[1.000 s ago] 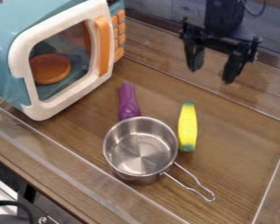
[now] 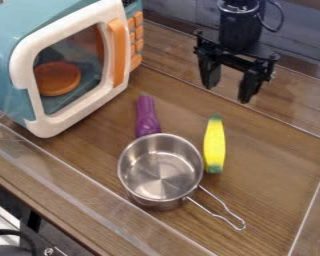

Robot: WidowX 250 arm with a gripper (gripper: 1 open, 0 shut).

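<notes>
A black gripper (image 2: 230, 70) hangs over the back of the wooden counter, its two fingers spread open with nothing visible between them. Below it, toward the front, a yellow banana (image 2: 215, 144) lies lengthwise. A purple eggplant (image 2: 147, 115) lies left of the banana. In front of both stands a steel pot (image 2: 160, 170) with its long handle pointing to the lower right.
A toy microwave (image 2: 40, 42) in light blue and white takes up the upper left, an orange plate inside. A grey wall lines the back. The right part of the counter (image 2: 276, 170) is clear.
The gripper has moved slightly to the left in the view since a second ago. The objects on the counter have not moved.
</notes>
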